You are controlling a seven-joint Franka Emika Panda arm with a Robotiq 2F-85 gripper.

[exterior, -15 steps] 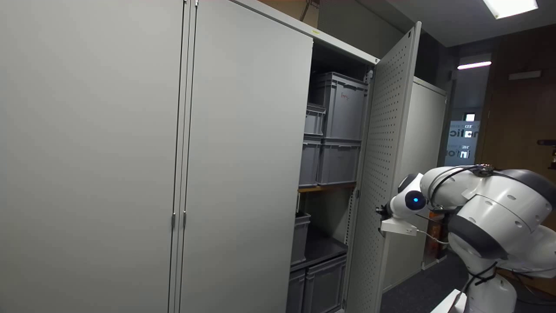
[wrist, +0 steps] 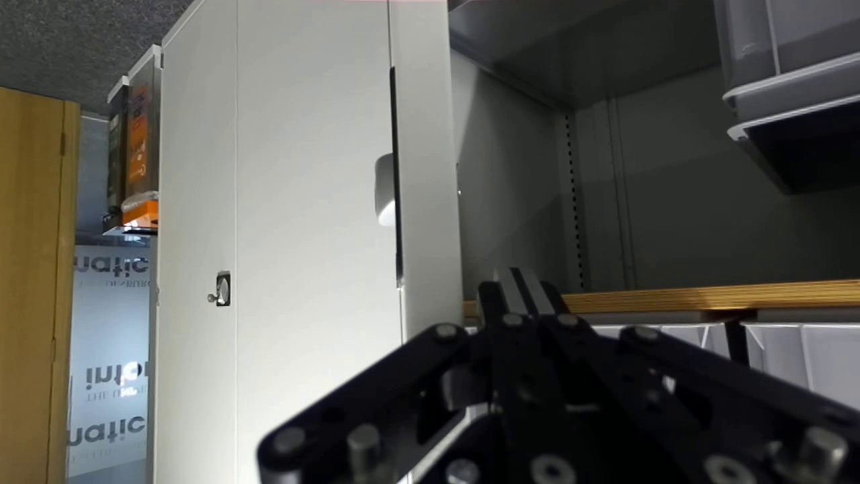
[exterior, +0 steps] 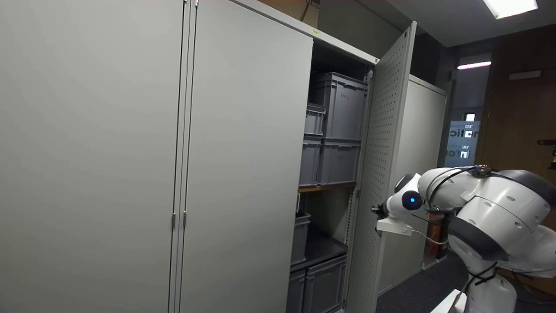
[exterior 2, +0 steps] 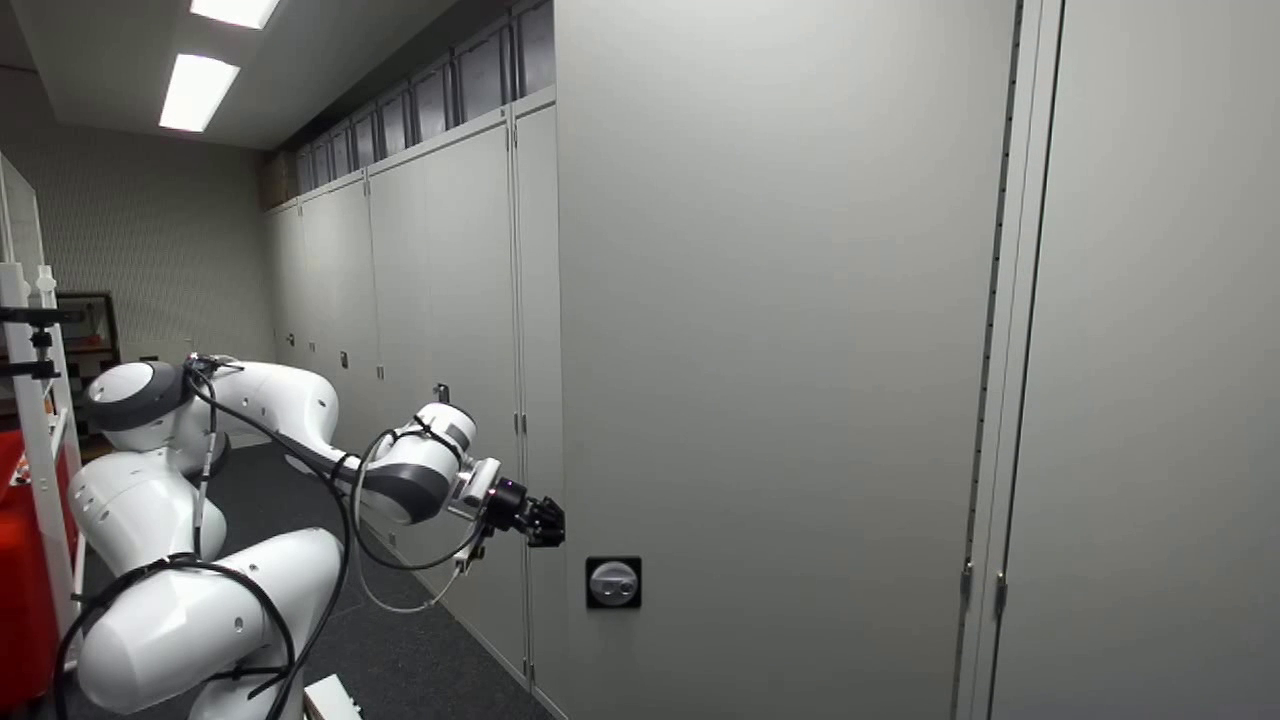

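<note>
A tall grey cabinet door (exterior: 383,156) stands ajar, its perforated inner face turned toward the shelves. In exterior view 1, my gripper (exterior: 376,211) is at the door's free edge, about mid-height. From the other side it shows as a black gripper (exterior 2: 554,523) level with that edge, up and left of the round handle (exterior 2: 613,583) on the outer face. The wrist view is upside down; there the shut gripper overlaps the inner side of the door's edge (wrist: 427,161), with nothing visible between its fingers. Whether they touch the door is unclear.
Grey bins (exterior: 339,161) stand on the cabinet shelves, including the wooden-edged shelf (exterior: 328,187). The neighbouring door (exterior: 250,156) is closed. A closed cabinet (exterior: 422,156) stands beyond the open door, and carpeted floor (exterior: 401,284) lies between it and the arm.
In exterior view 1, the door's free edge has swung slightly left, toward the cabinet. The gripper and wrist have shifted left by a similar small amount.
</note>
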